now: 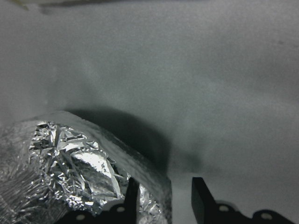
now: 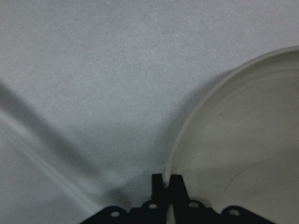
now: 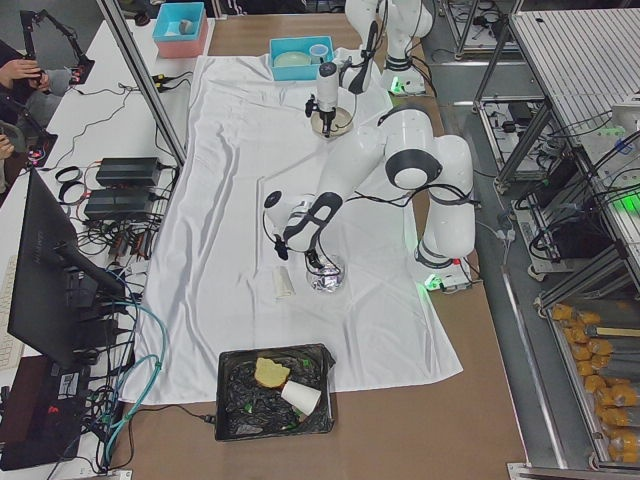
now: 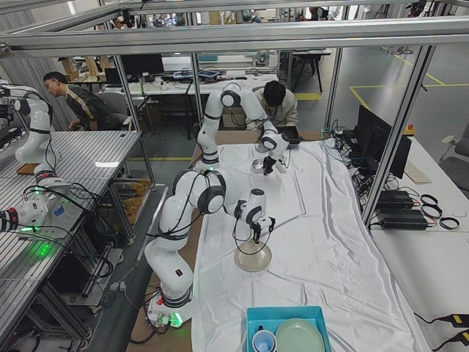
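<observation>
A crumpled foil item (image 3: 326, 278) lies on the white cloth in the camera left view. My left gripper is open at its edge, and the translucent rim (image 1: 117, 147) of the foil item reaches between the fingertips. A pale flat strip (image 3: 283, 283) lies beside it. My right gripper stands at the rim of a beige plate (image 2: 243, 130), its fingers closed on that rim. In the camera right view this plate (image 4: 251, 261) lies on the cloth under the right arm.
A black lined tray (image 3: 235, 400) with a bread piece and white cup sits at the near end. A blue bin (image 4: 260, 319) with a green plate and cup stands beyond the right arm. The middle of the cloth is mostly clear.
</observation>
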